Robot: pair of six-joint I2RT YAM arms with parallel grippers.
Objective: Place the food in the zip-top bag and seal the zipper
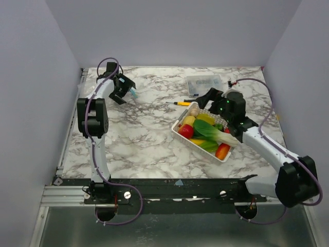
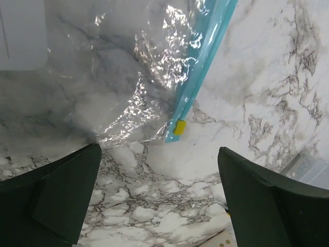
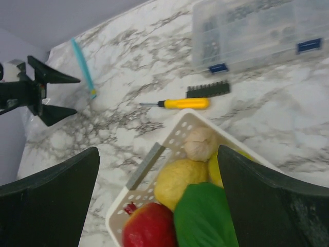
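Observation:
A clear zip top bag (image 2: 118,77) with a blue zipper strip (image 2: 198,67) and a yellow slider (image 2: 180,127) lies flat at the table's far left. Over the bag's near corner hangs my left gripper, open and empty. In the top view its arm covers much of the bag. Play food fills a white basket (image 1: 194,149) right of centre: a red apple (image 3: 150,226), a yellow potato-like piece (image 3: 179,181), a tan piece (image 3: 200,143) and a leafy green vegetable (image 1: 211,131). My right gripper (image 1: 204,103) is open above the basket's far side, nothing between its fingers.
A yellow screwdriver (image 1: 181,103) and a black comb-like strip (image 3: 208,89) lie behind the basket. A clear plastic case (image 1: 204,84) stands farther back. The marble table (image 1: 141,149) is bare between the bag and the basket.

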